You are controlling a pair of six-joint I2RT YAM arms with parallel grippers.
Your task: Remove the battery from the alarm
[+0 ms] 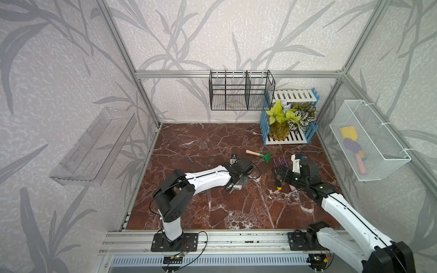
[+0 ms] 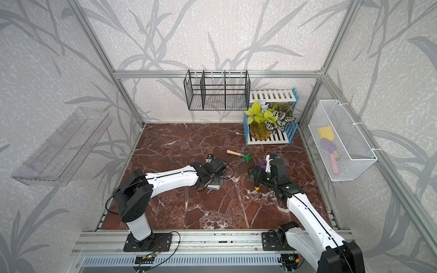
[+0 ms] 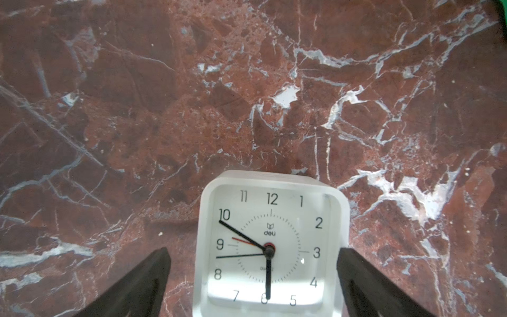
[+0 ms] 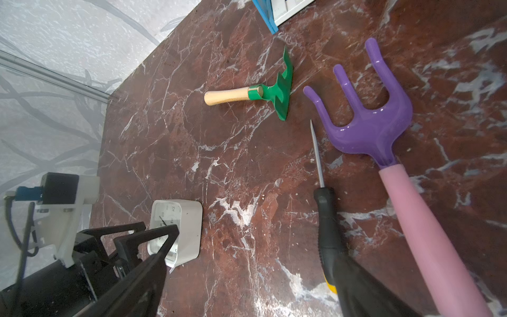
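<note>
The alarm is a white square clock (image 3: pixel 269 253) lying face up on the marble table. My left gripper hangs over it, open, with one blurred finger (image 3: pixel 140 282) beyond the clock's left side and the other close to its right edge. From the right wrist view the clock (image 4: pixel 189 229) shows its face and one plain white side behind the left gripper's fingers (image 4: pixel 145 240). No battery is visible; the clock's back is hidden. Off to the right, my right gripper stands open above the table, with a black screwdriver handle (image 4: pixel 328 227) below its right finger.
Near the right gripper lies a purple garden fork (image 4: pixel 372 126) with a pink handle. A green rake (image 1: pixel 266 157) with a wooden handle rests farther back. A plant stand (image 1: pixel 291 141) fills the back right corner. Bare table surrounds the clock's front and left.
</note>
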